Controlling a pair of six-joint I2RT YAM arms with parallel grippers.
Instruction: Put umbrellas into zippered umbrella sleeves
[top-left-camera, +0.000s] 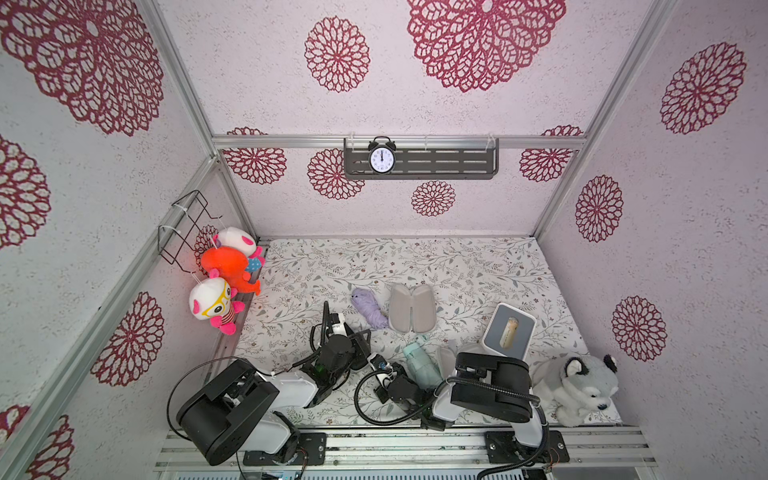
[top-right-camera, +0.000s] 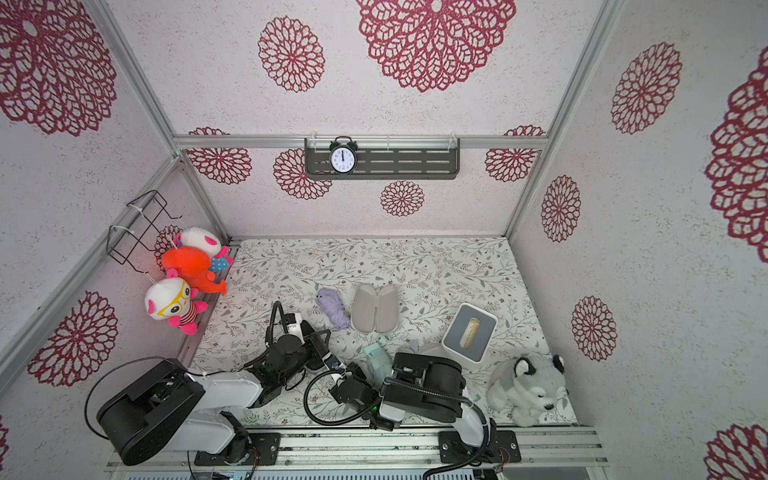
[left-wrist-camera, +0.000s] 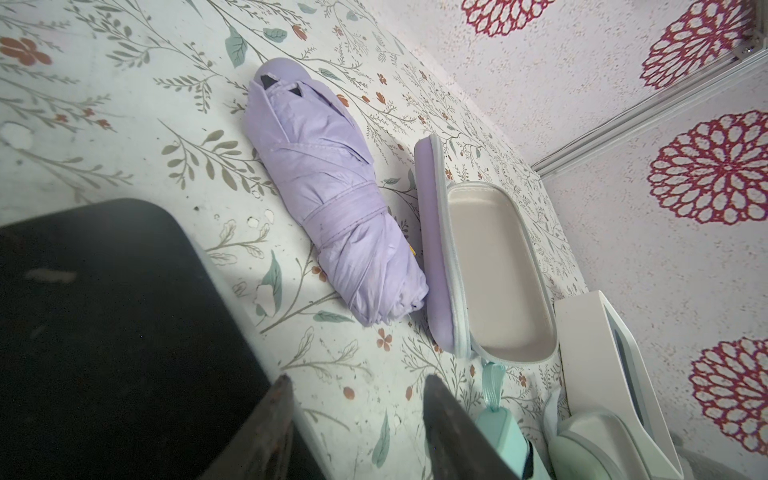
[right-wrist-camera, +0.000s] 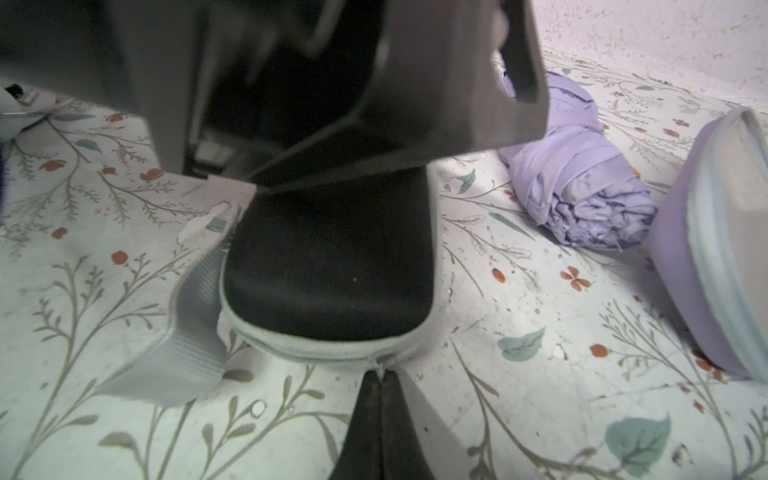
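A black zippered sleeve, closed with a light zipper edge and grey strap, lies on the table; part of it (left-wrist-camera: 120, 336) fills the left of the left wrist view. My left gripper is over it, fingers apart, bare table showing between them. My right gripper is shut, its tips touching the zipper seam at the near end; whether the pull is between them cannot be told. Beyond lie a wrapped lilac umbrella (left-wrist-camera: 336, 192) and an open lilac sleeve (left-wrist-camera: 504, 272), empty. A mint umbrella (top-left-camera: 422, 365) lies beside my right arm.
Another open sleeve (left-wrist-camera: 592, 440), pale green, lies partly hidden by the right arm. A white-rimmed box (top-left-camera: 509, 329) and a husky plush (top-left-camera: 577, 388) stand at the right. The back of the table is clear.
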